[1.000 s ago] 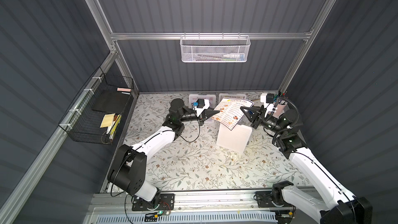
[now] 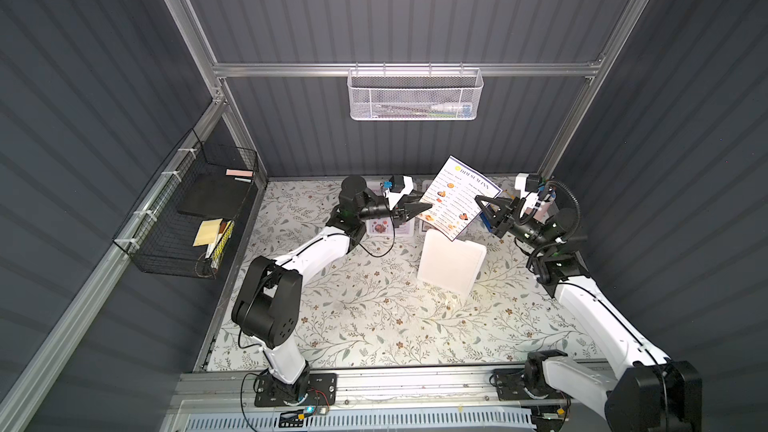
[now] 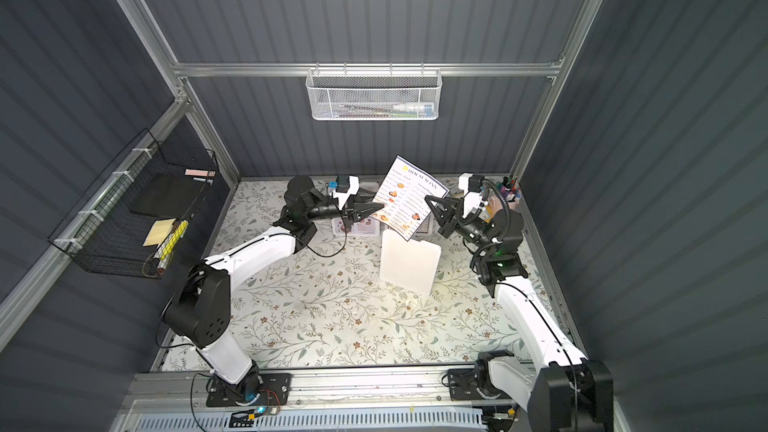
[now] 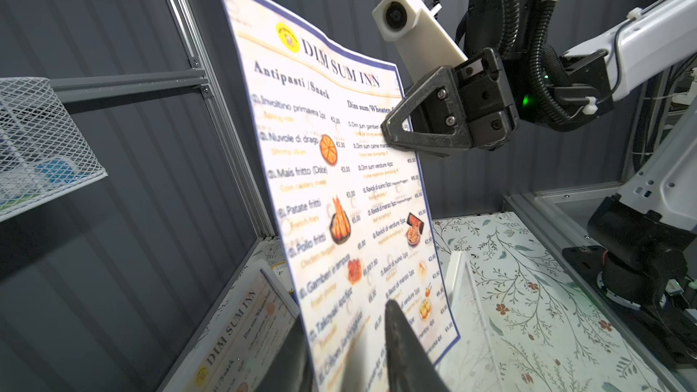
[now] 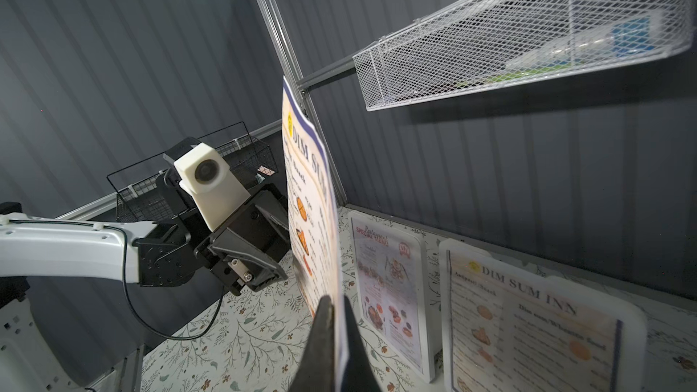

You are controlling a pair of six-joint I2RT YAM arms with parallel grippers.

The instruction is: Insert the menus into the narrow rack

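Note:
A Dim Sum Inn menu (image 2: 452, 196) hangs upright above the table between my grippers. My right gripper (image 2: 484, 204) is shut on its right edge. My left gripper (image 2: 420, 207) is open at the opposite side, its fingers close to the menu's lower edge; in the left wrist view they are blurred. Below the menu stands a blank white board or holder (image 2: 449, 268). In the right wrist view, two menus stand in white frames at the back: one with a red heading (image 5: 384, 279) and one headed Dim Sum Inn (image 5: 533, 326).
A white mesh basket (image 2: 414, 96) hangs on the back wall. A black wire basket (image 2: 192, 248) with paper and small items is on the left wall. The front and left of the table (image 2: 336, 320) are clear.
The menu has risen and stands more upright. Both arms have moved toward the back, with my left one also shifting a little to the right.

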